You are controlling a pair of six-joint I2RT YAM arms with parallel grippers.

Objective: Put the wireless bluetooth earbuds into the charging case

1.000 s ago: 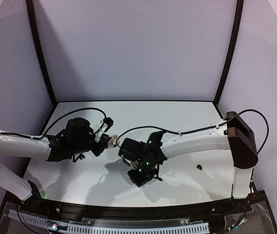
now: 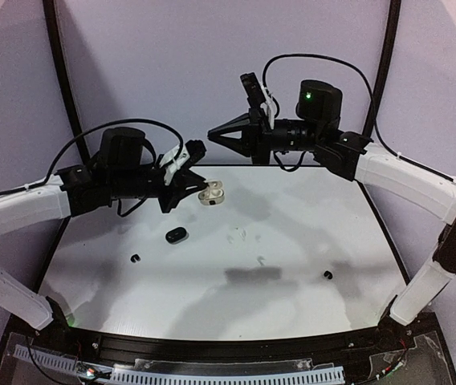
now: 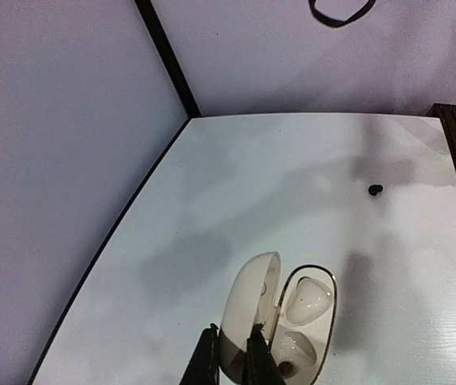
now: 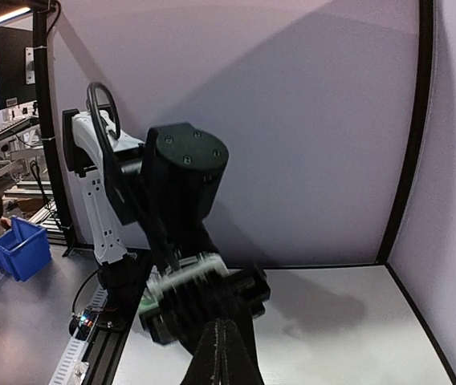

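Note:
My left gripper (image 2: 200,189) is shut on the cream charging case (image 2: 212,194), held up with its lid open; the left wrist view shows the case (image 3: 308,301) with two hollows. My right gripper (image 2: 212,134) is raised to the right of and above it, shut, nothing visible between its fingers. A small black earbud (image 2: 135,258) lies at the left of the table and another (image 2: 327,275) at the right. A black oval object (image 2: 176,235) rests left of centre.
The white table (image 2: 308,224) is mostly clear. Walls (image 2: 212,80) enclose the back and sides, with a dark rail along the front edge.
My right gripper has risen sharply from low near the table's front. My left gripper has moved up and slightly right with the case.

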